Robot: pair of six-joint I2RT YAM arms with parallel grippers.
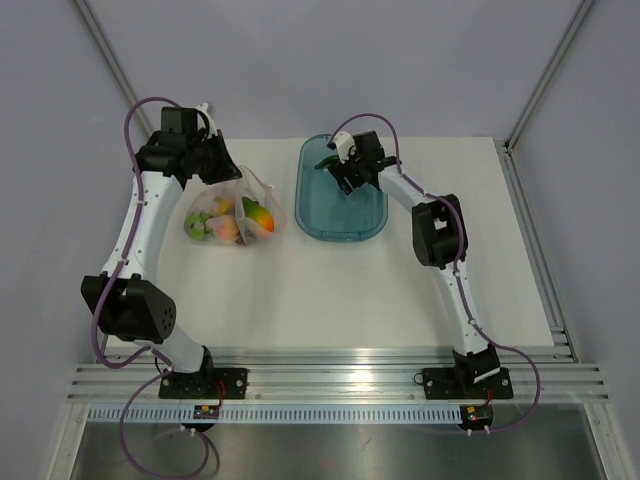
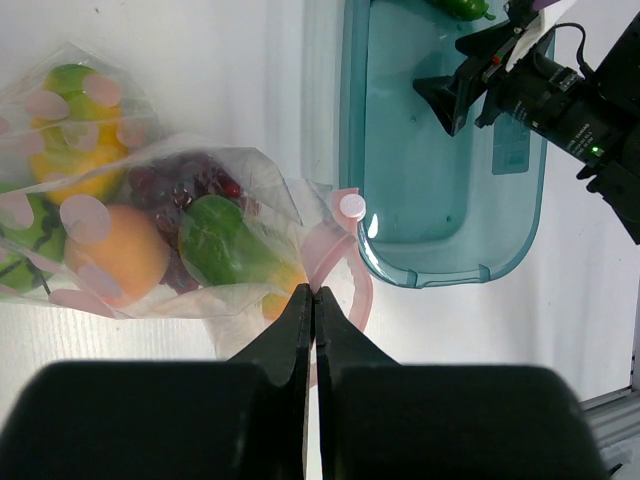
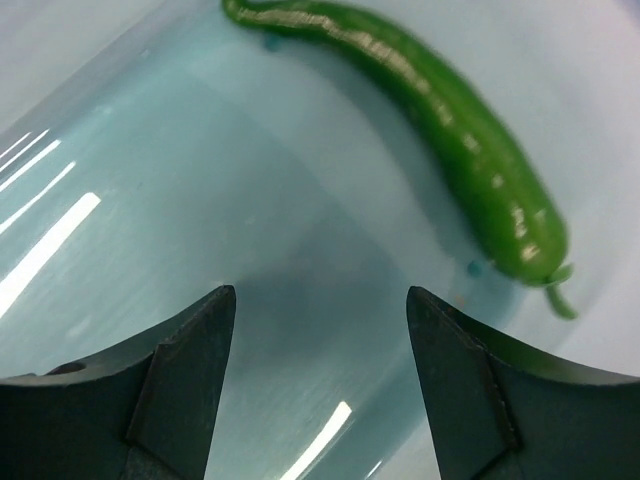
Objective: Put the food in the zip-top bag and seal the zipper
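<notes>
A clear zip-top bag with pink dots and a pink zip edge [image 2: 326, 244] holds several pieces of food, among them an orange fruit [image 2: 118, 257] and a mango [image 2: 222, 243]. My left gripper is shut on the bag's rim at its mouth, and that mouth gapes. Inside the teal tray lies a curved green chili pepper [image 3: 452, 118], near its far end in the top view. Over the tray, my right gripper stands open with nothing between its fingers; the pepper is ahead of the fingertips and off to the right in the right wrist view.
The teal tray [image 1: 340, 236] stands right of the bag [image 1: 262, 196]; apart from the pepper it looks empty. The white table [image 1: 330, 300] is bare in front of both and at the right.
</notes>
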